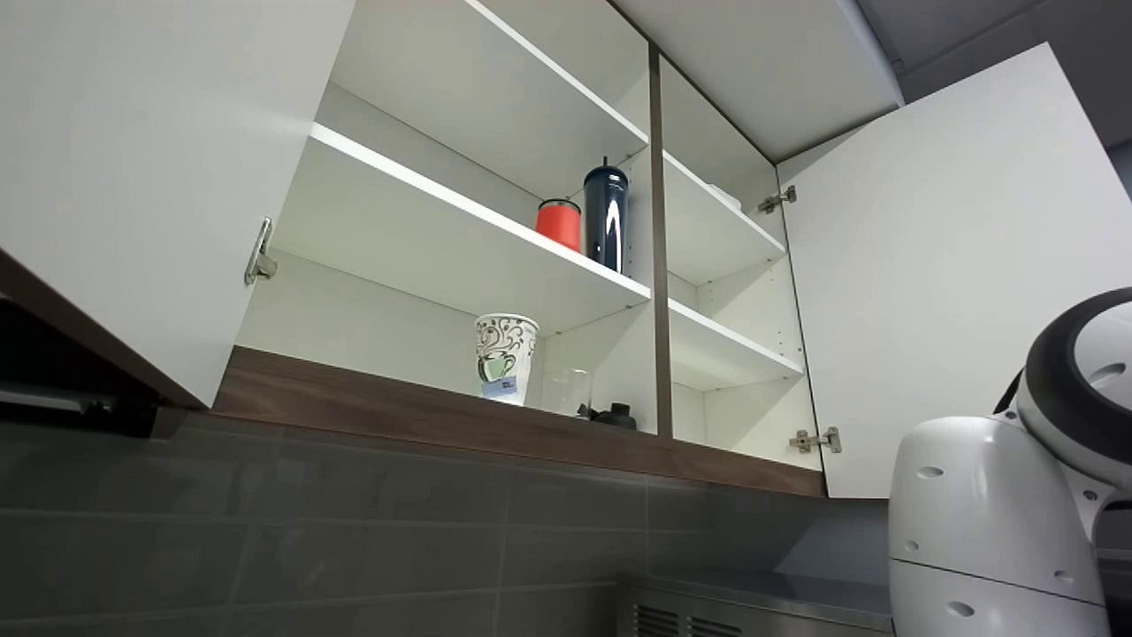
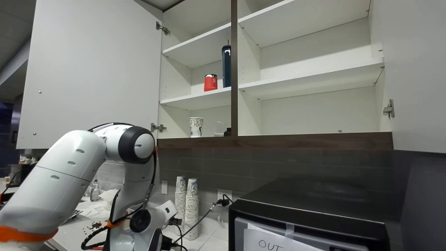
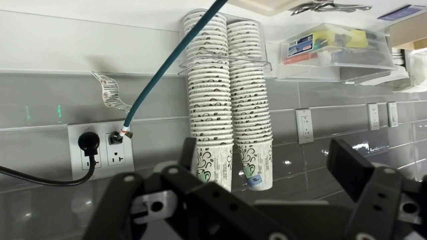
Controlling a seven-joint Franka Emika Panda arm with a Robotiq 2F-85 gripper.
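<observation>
In the wrist view my gripper is open, its two dark fingers wide apart with nothing between them. Beyond the fingers, against the grey tiled wall, show two tall stacks of patterned paper cups (image 3: 212, 104); how far off they are I cannot tell. The cabinet above stands open in both exterior views. On its lower level are one patterned paper cup (image 1: 504, 356), a clear glass (image 1: 568, 392) and a black item (image 1: 615, 418). A red tumbler (image 1: 559, 224) and a dark blue tall tumbler (image 1: 607, 218) sit on the shelf above.
Cabinet doors (image 2: 96, 75) swing out on both sides. A black appliance (image 2: 309, 205) with a paper sign stands below. Cords (image 3: 160, 74) run to the wall outlet (image 3: 100, 150). A clear bin (image 3: 336, 52) lies beside the stacks. The cabinet's other section has bare shelves (image 2: 311, 77).
</observation>
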